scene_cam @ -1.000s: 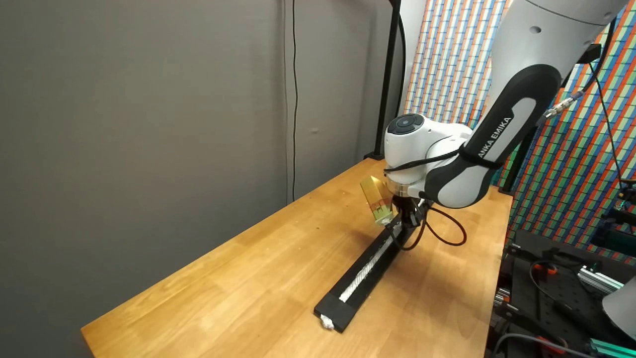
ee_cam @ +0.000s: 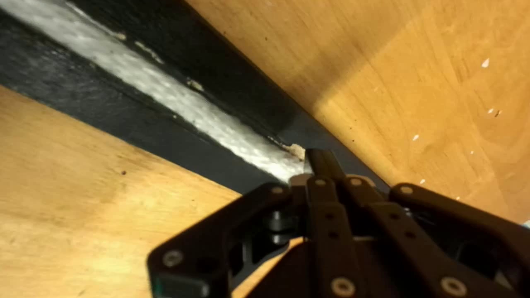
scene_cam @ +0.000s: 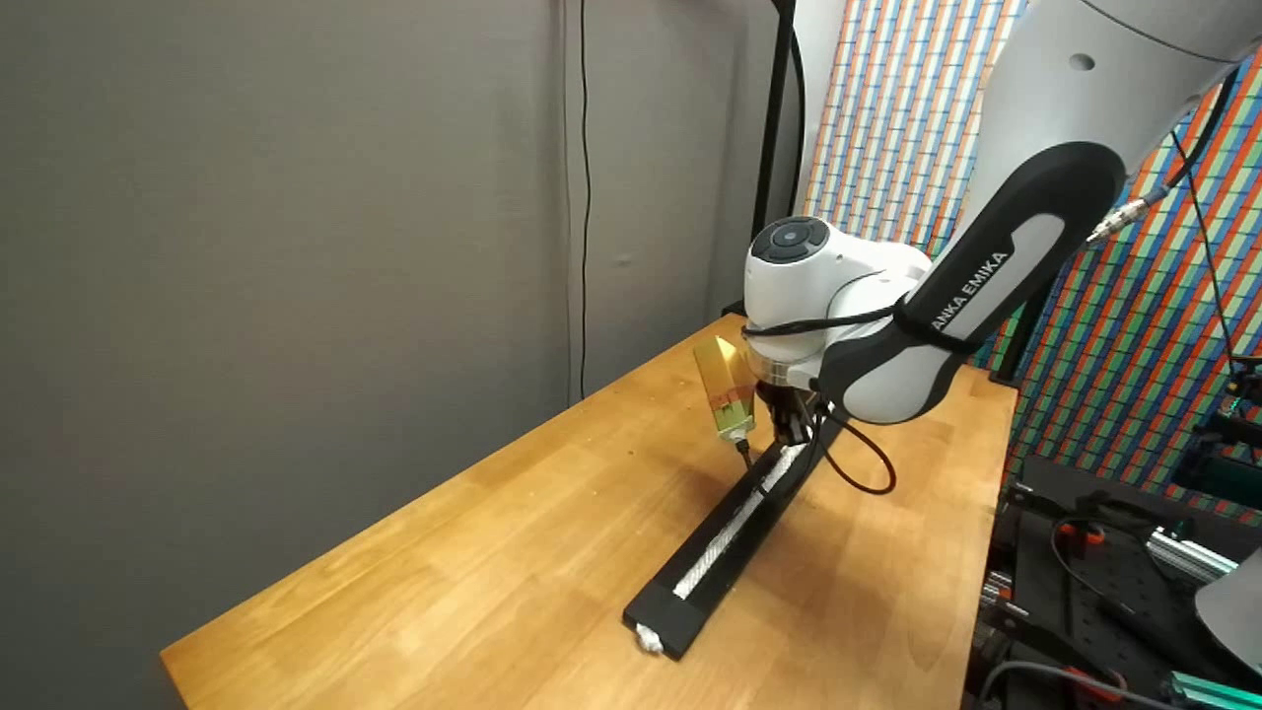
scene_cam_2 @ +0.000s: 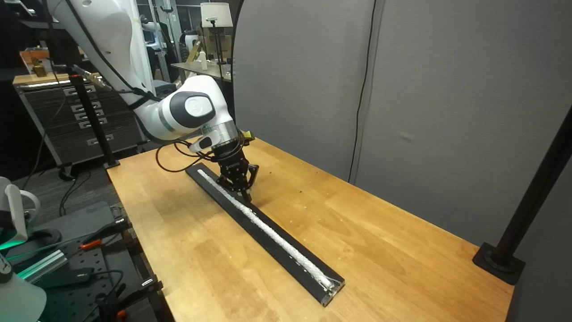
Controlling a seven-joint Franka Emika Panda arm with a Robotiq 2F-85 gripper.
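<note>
A long black channel [scene_cam_2: 214, 196] lies across the wooden table, with a white rope [scene_cam_2: 279, 242] running along its groove. In the wrist view the rope [ee_cam: 198, 115] passes under my fingertips, between the channel's black walls [ee_cam: 114, 121]. My gripper is shut, its fingers pressed together over the channel by the rope's edge. Nothing shows between them, and whether they touch the rope cannot be made out. In the second exterior view the gripper [scene_cam_2: 246, 197] points down onto the channel's far half. A white rope end [scene_cam: 650, 639] sticks out at the channel's near end.
Bare wooden table [scene_cam: 473, 556] surrounds the channel on both sides. A grey partition [scene_cam: 355, 237] stands along one long edge. A black post [scene_cam_2: 528, 198] rises at a table corner, and a dark cart [scene_cam_2: 86, 268] stands beside the table.
The arm has shifted slightly left in the first exterior view, and the wrist has turned a little. Its cable loop has moved along. The channel and rope look unmoved.
</note>
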